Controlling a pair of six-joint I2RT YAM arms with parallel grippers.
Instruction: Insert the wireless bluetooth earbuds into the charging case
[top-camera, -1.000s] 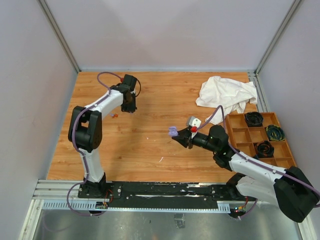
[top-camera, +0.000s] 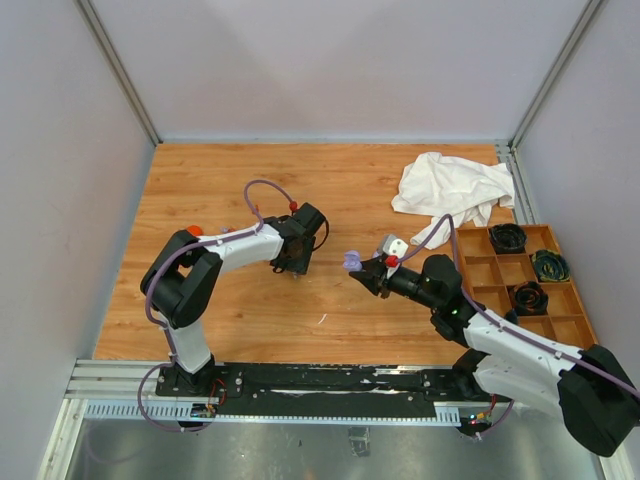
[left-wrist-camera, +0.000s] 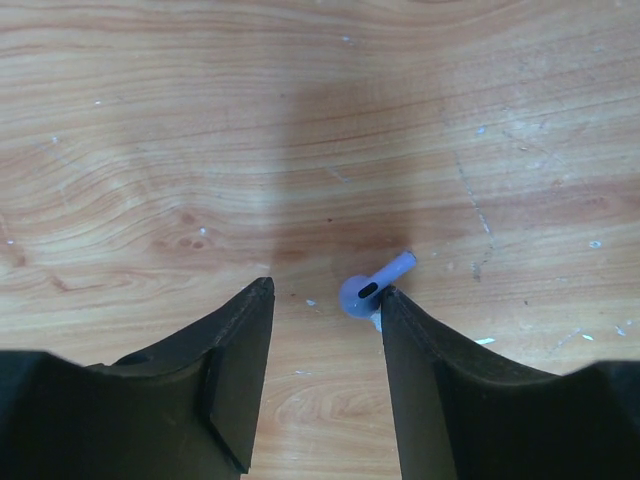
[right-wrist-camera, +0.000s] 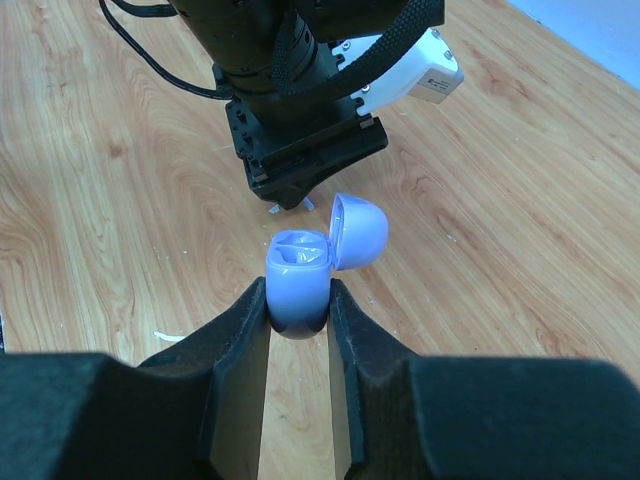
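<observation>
A blue earbud (left-wrist-camera: 356, 298) lies on the wooden table in the left wrist view, its stem tilted up to the right. My left gripper stands open just above it, nothing held between its fingers; the right finger is close beside the earbud. In the top view the left gripper (top-camera: 297, 270) is left of the charging case (top-camera: 353, 260). The blue case (right-wrist-camera: 298, 285), lid flipped open, is pinched upright by my right gripper. Its inside looks empty from this angle.
A white cloth (top-camera: 455, 190) lies at the back right, beside a wooden compartment box (top-camera: 485, 272) with dark coils. Near the left edge sits a red object (top-camera: 194, 230). Much of the table's middle is bare.
My left gripper has moved right and nearer the front, toward the case. Its fingers let go of the blue earbud, which fell onto the wooden table short of the case. The right gripper still holds the case.
</observation>
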